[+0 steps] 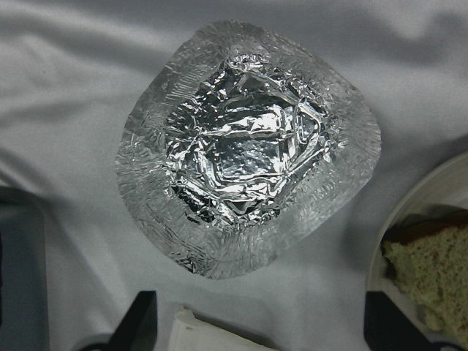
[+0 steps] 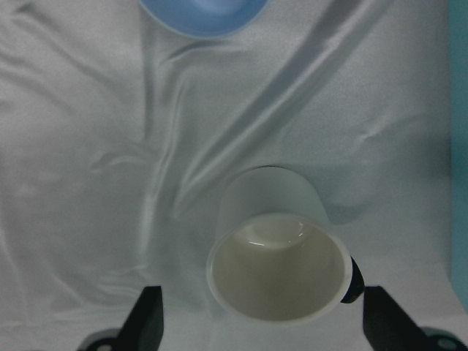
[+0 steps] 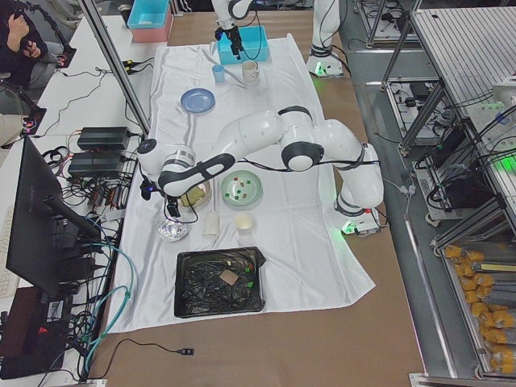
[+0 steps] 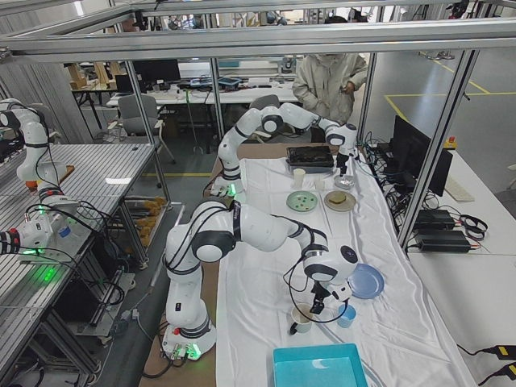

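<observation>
A crumpled foil dish (image 1: 248,153) fills the middle of the left wrist view, beside a plate holding a sponge-like slice (image 1: 431,270) and a white cylindrical item (image 1: 208,336). My left gripper (image 3: 169,208) hangs over the foil dish, open, nothing between its fingers. A cream mug (image 2: 278,270) with a dark handle is under my right gripper (image 4: 321,300), which stands open above it. A blue cup (image 2: 205,14) is nearby.
A green plate (image 3: 242,187), a small cream cup (image 3: 243,222) and a black tray (image 3: 185,282) are around the left arm. A blue plate (image 4: 366,281) and turquoise bin (image 4: 314,359) are near the right arm.
</observation>
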